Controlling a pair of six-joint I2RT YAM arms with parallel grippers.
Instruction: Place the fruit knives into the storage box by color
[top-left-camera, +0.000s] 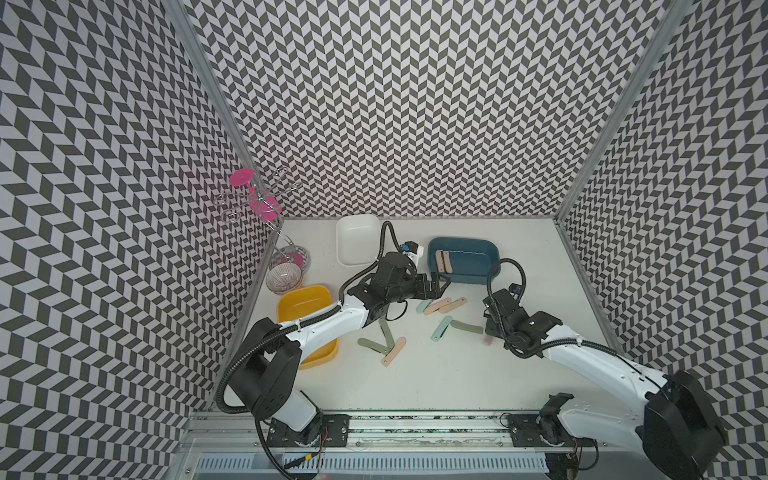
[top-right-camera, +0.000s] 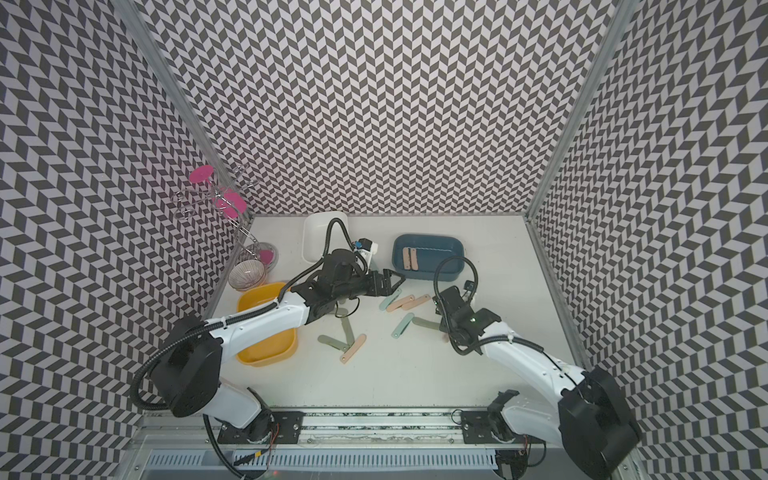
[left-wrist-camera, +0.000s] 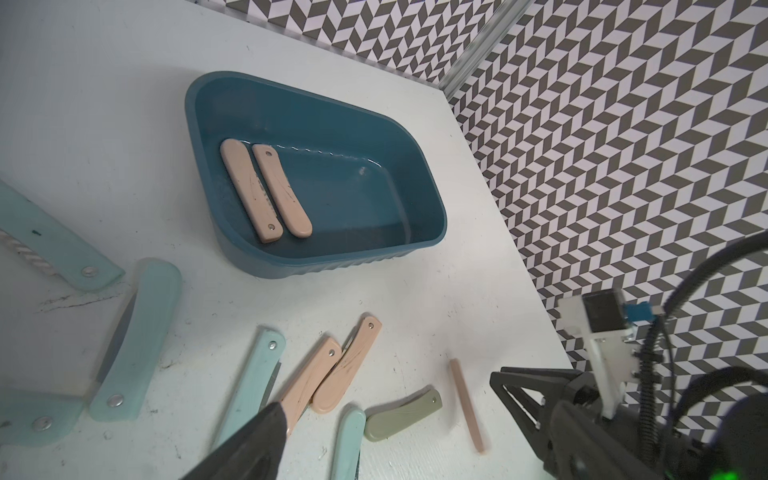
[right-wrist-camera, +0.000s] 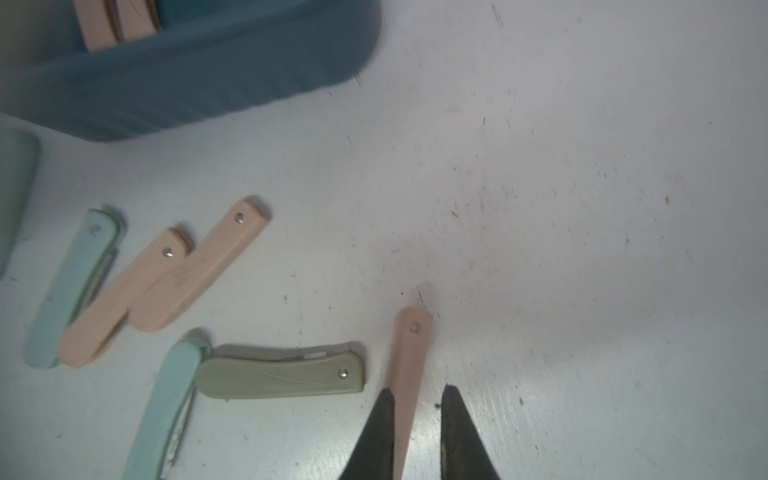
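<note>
Two pink knives (left-wrist-camera: 252, 192) lie in the blue box (left-wrist-camera: 320, 248). Loose pink knives (right-wrist-camera: 200, 264), light blue knives (right-wrist-camera: 160, 408) and olive knives (right-wrist-camera: 280, 376) lie on the table in front of it. My right gripper is over a single pink knife (right-wrist-camera: 406, 352), which shows between or behind its fingertips; whether it grips it is unclear. My left gripper (top-left-camera: 432, 285), open, hangs near the blue box's front left, above several knives.
A yellow box (top-left-camera: 304, 304) stands at left and a white box (top-left-camera: 357, 228) at the back. A wire basket (top-left-camera: 284, 277) and utensil stand are by the left wall. The table's right side is clear.
</note>
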